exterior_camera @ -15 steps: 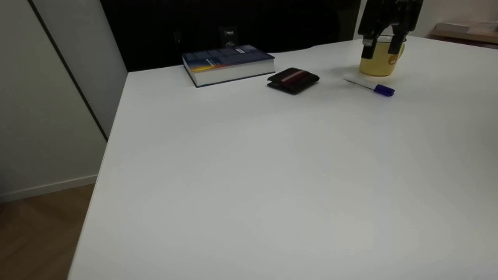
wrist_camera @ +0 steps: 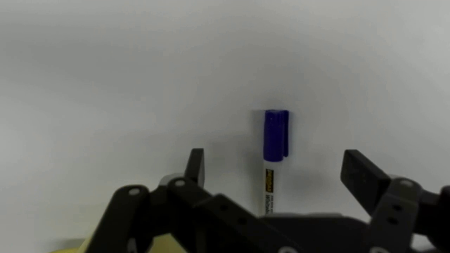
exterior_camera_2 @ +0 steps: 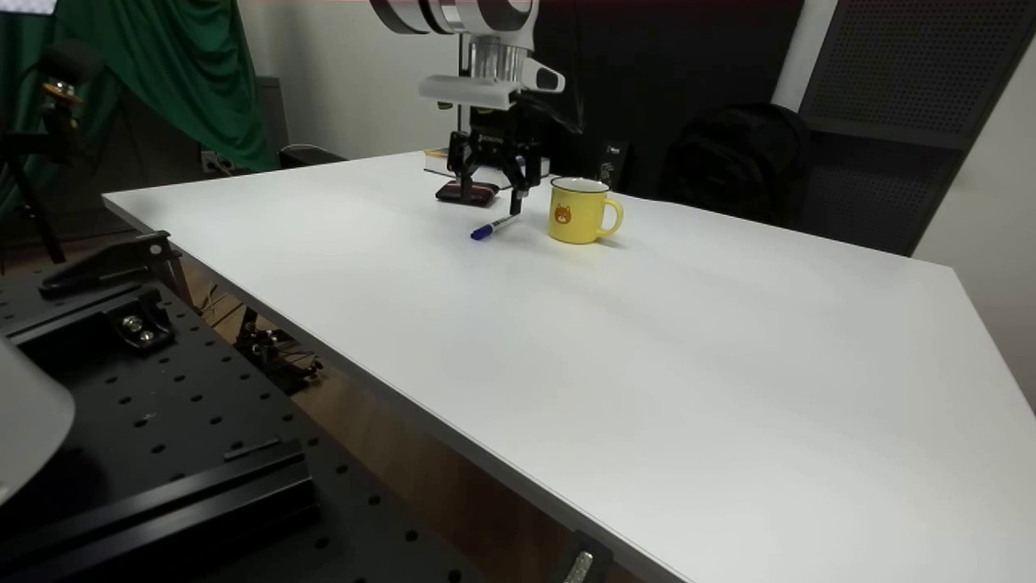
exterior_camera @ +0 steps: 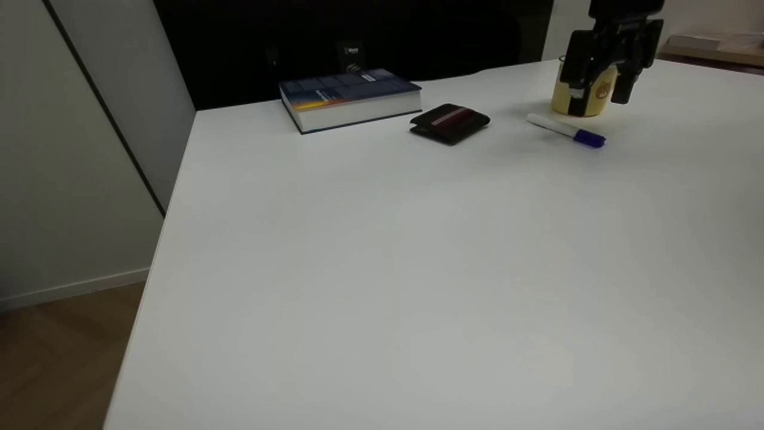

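A white marker (exterior_camera: 553,126) with a blue cap lies flat on the white table near its back right in exterior view 1. My gripper (exterior_camera: 600,106) stands open above the table close to the marker, its fingers wide apart. From the wrist view, the marker's blue cap (wrist_camera: 274,135) shows between and ahead of the two fingers, with nothing gripped; the lower end of the barrel is hidden behind the gripper body. In exterior view 2 the gripper (exterior_camera_2: 490,204) hangs over the marker (exterior_camera_2: 495,227), left of the yellow mug (exterior_camera_2: 578,214).
A dark wallet (exterior_camera: 451,124) with a red stripe and a thick blue book (exterior_camera: 351,100) lie left of the marker. Close beside the gripper stands the mug (exterior_camera: 581,92), partly covered by a finger. The front of the table (exterior_camera: 401,286) is clear.
My gripper has shifted right and lower in exterior view 1, its fingers still wide apart. Marker, mug, wallet and book have stayed in place.
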